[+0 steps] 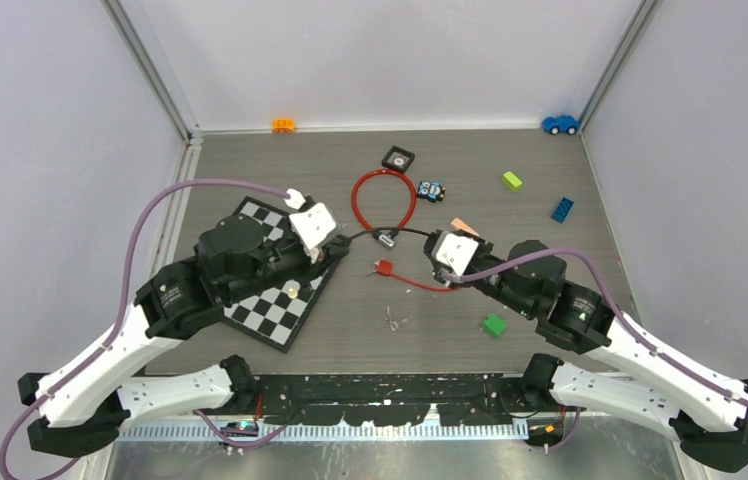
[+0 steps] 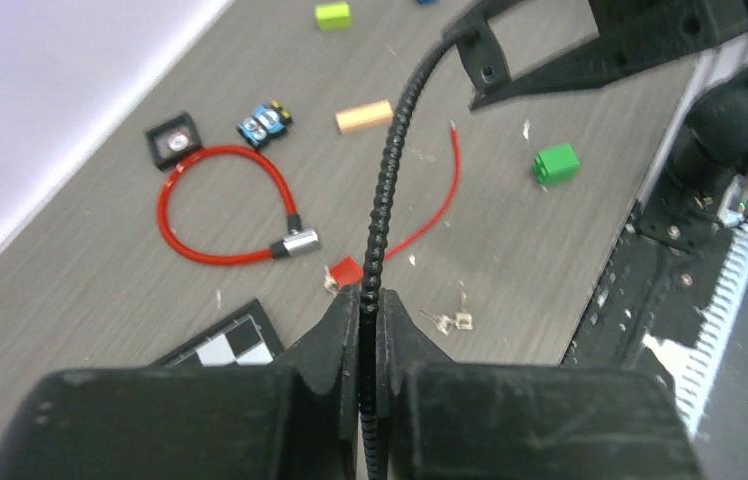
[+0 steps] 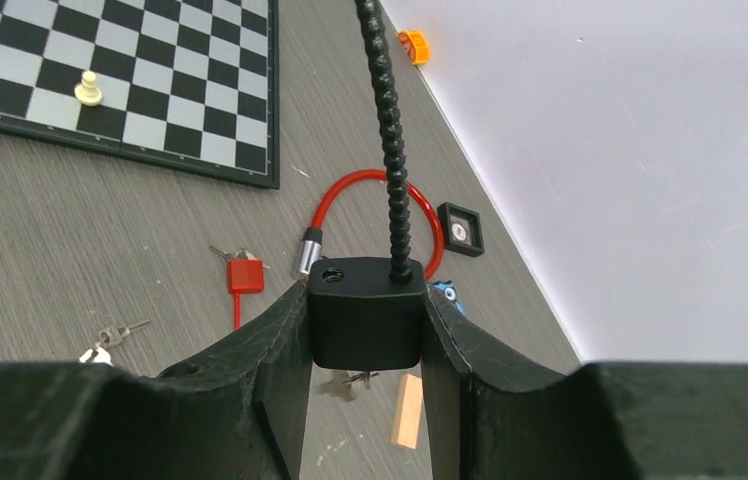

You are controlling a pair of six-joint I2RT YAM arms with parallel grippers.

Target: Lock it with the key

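A black braided cable (image 2: 387,190) runs between my two grippers, joined at one end to a black lock body (image 3: 365,312). My left gripper is shut on the cable's other stretch. On either side of the lock body press the fingers (image 3: 285,350) of my right gripper. A round hole (image 3: 333,275) shows in the lock's upper face, beside the cable's fixed end. Just beneath the body a silvery piece like a key (image 3: 362,378) peeks out; whether it sits in the lock cannot be told. Both grippers are above the table, apart from each other.
On the table lie a red cable lock (image 1: 358,190), a red padlock (image 1: 383,267) with a red cord, and loose keys (image 1: 395,320). The chessboard (image 1: 270,320) is under my left arm. A green brick (image 1: 493,325) sits near the right arm.
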